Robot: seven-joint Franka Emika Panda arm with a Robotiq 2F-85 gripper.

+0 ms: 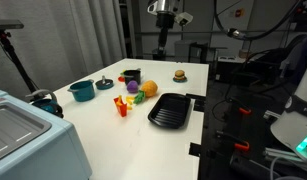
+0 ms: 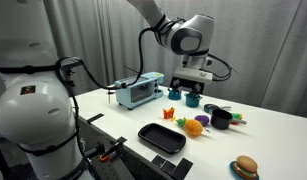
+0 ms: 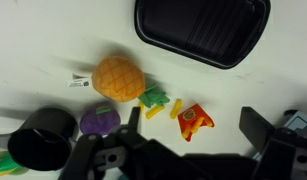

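Observation:
High over the table, my open gripper points down with nothing between its fingers. In the wrist view, its two dark fingers stand wide apart. Below them lie a red box of toy fries, loose yellow fries and a green piece. An orange round toy and a purple toy sit to the left in that view. The black tray rests on the white table and looks empty.
A toy burger on a plate stands apart from the group. Black pot, teal pot and a light blue toaster oven stand around the edges. Bare table shows at the front.

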